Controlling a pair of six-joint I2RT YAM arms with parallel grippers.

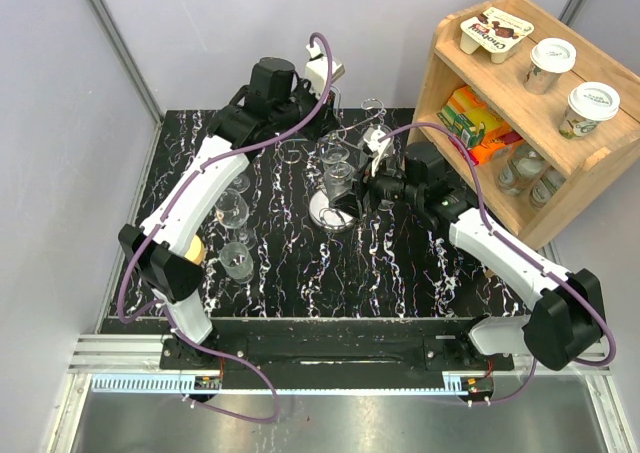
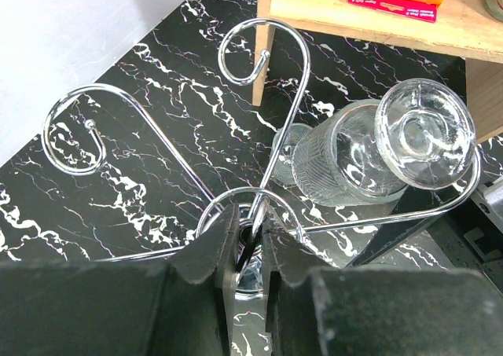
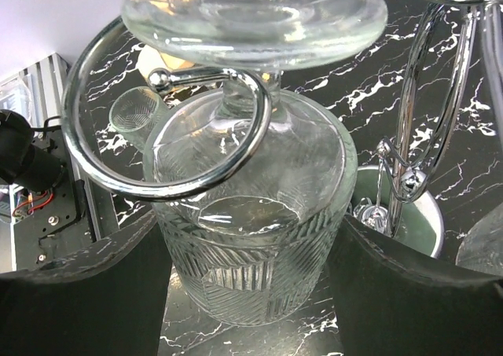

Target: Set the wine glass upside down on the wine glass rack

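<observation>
My left gripper is shut on the chrome top frame of the wine glass rack [image 2: 299,65], seen from above in the left wrist view. My right gripper is shut on an upside-down wine glass [image 3: 251,269], whose foot [image 3: 259,18] sits above a curled rack hook [image 3: 169,187], the stem within or beside the curl. Another glass [image 2: 346,155] shows at the rack's right in the left wrist view. The rack's round base [image 1: 324,220] stands on the black marble surface.
More glasses [image 1: 237,261] stand along the left, by a yellow round object [image 1: 197,250]. A wooden shelf [image 1: 480,68] with cartons, bottles and cups fills the back right. The front middle of the surface is clear.
</observation>
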